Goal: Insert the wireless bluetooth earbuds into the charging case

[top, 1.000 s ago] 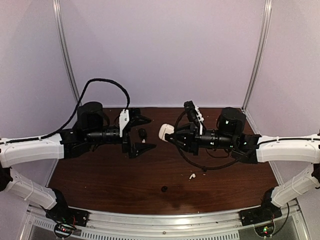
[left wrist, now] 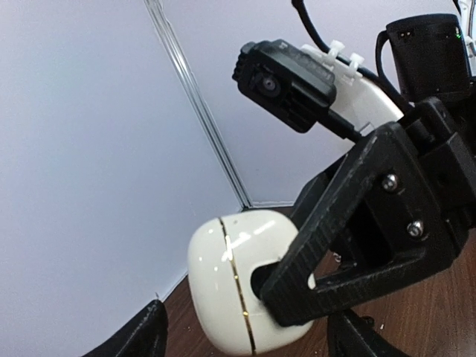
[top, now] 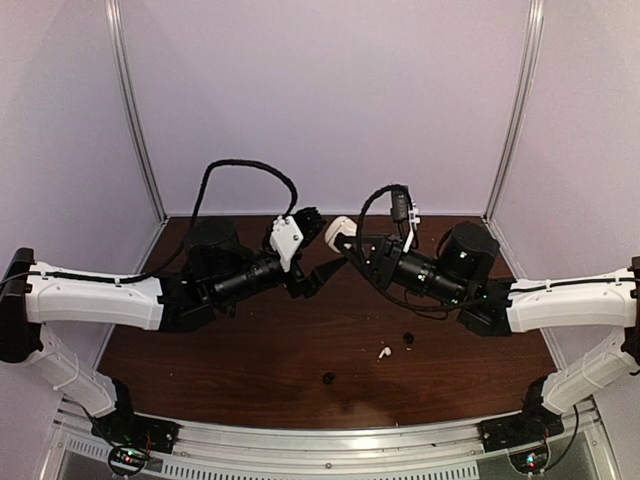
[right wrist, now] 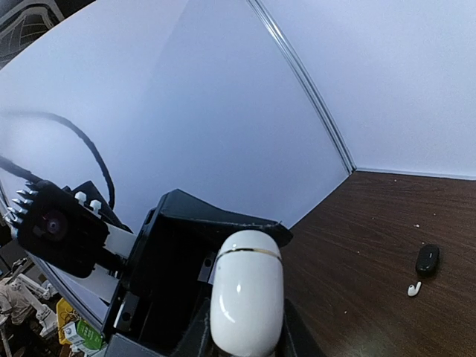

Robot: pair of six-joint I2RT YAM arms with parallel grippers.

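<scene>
The white charging case is up in the air between the arms, its lid seam running upright in the left wrist view. My right gripper is shut on it. My left gripper faces the case with its fingers apart on either side, low in its wrist view, apparently not touching it. In the right wrist view the case hides part of the right fingertips. A white earbud lies on the table, also visible in the right wrist view.
The wooden table has small dark objects, one at the front middle, another near the earbud. A black oblong object shows in the right wrist view. White walls surround the table.
Both grippers have risen and tilted. My left gripper has moved right toward the case, which has moved up and slightly right with my right gripper.
</scene>
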